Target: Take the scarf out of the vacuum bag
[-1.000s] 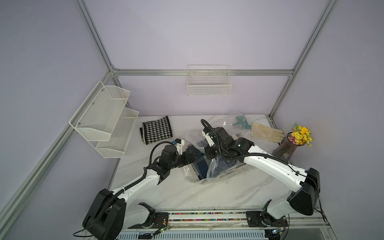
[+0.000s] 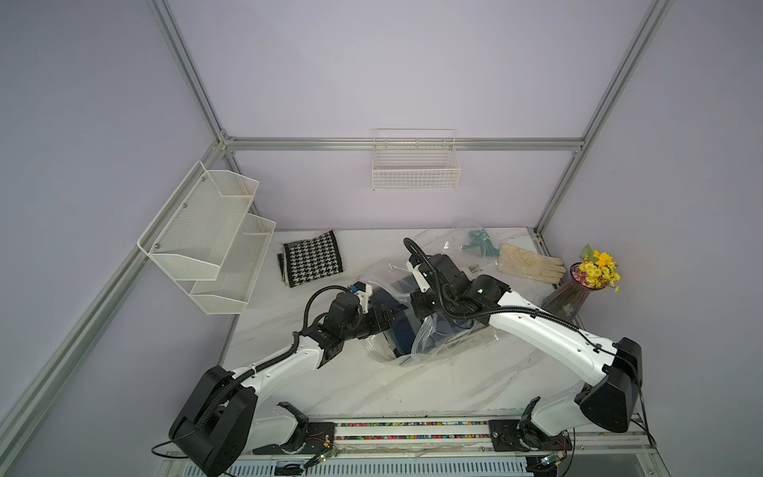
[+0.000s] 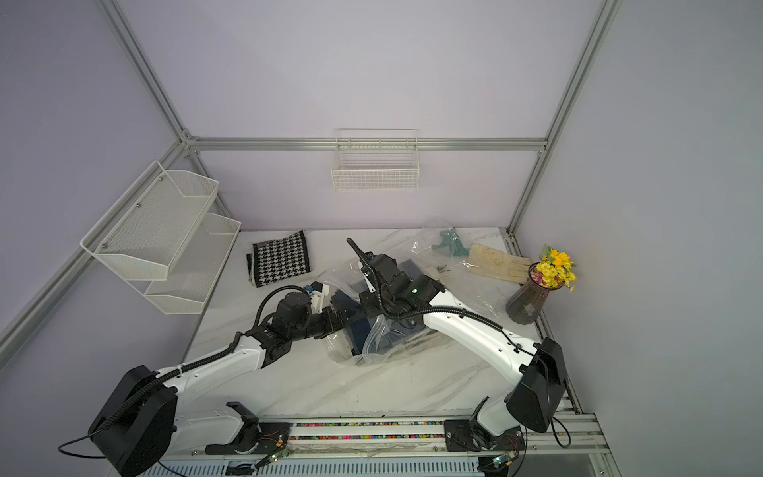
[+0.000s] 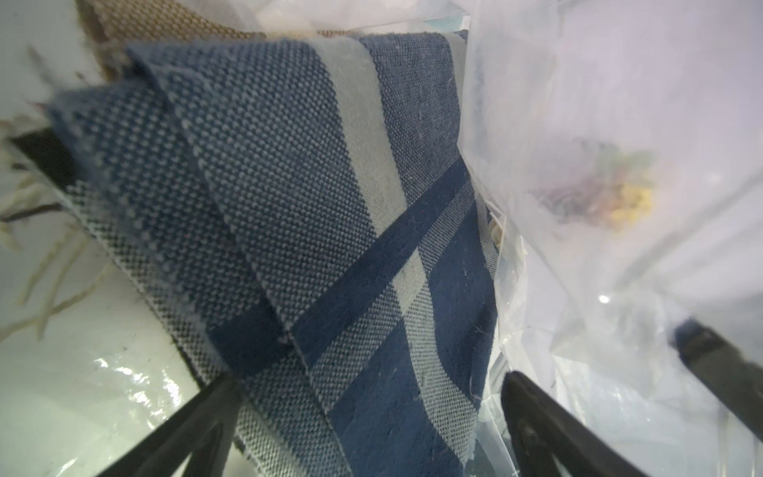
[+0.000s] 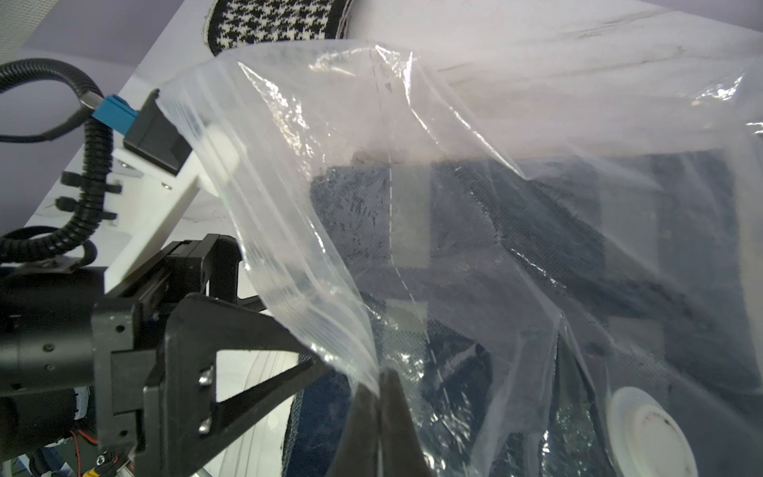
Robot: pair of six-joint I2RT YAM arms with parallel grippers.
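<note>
The folded navy-and-grey plaid scarf (image 4: pixel 334 198) lies in the clear plastic vacuum bag (image 5: pixel 492 119) at the table's centre, with a round white valve (image 5: pixel 647 429) on the bag. My left gripper is open at the bag's mouth, its blurred fingers either side of the scarf's near end, close to it. My right gripper is shut at the bag's zip edge, whose pleated plastic rises from its fingertips. In both top views the two grippers are close together over the bag, partly hiding it.
A houndstooth cloth (image 2: pixel 310 258) lies back left. Bagged teal item (image 2: pixel 481 242), beige gloves (image 2: pixel 528 262) and a flower vase (image 2: pixel 568 298) stand or lie at right. Wire baskets (image 2: pixel 202 238) hang on the walls. The front table is clear.
Over the last second both arms have shifted slightly to the right, my left gripper reaching a little further into the bag's opening.
</note>
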